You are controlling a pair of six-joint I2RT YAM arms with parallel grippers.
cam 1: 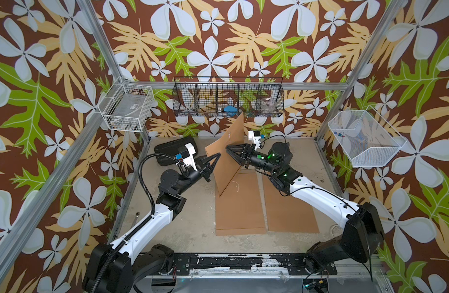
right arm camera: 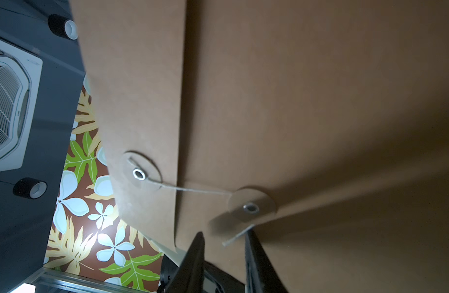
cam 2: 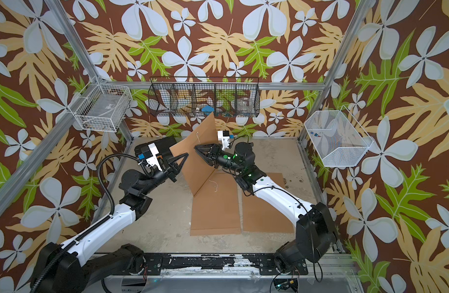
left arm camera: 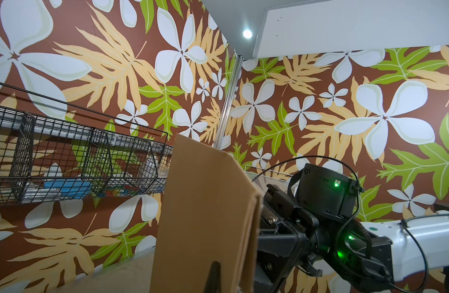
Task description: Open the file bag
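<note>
The brown file bag (cam 1: 222, 168) stands tilted up off the table. My left gripper (cam 1: 218, 155) is shut on its left edge; a dark finger (left arm camera: 213, 278) shows against the cardboard in the left wrist view. Facing the bag's flap side, my right gripper stands part open. A white string (right arm camera: 200, 190) runs from the button (right arm camera: 139, 173) on the flap (right arm camera: 136, 112) to the button (right arm camera: 251, 208) on the body. Its loose end (right arm camera: 238, 235) lies by the right fingertip, between the fingers in view; contact cannot be told. The flap lies closed.
Another brown bag (cam 1: 241, 210) lies flat below the raised one, with a further bag (cam 1: 292, 207) to its right. A black case (cam 1: 175, 149) sits behind the left arm. Wire baskets (cam 1: 229, 100) hang along the back wall. Left of the bags the table is bare.
</note>
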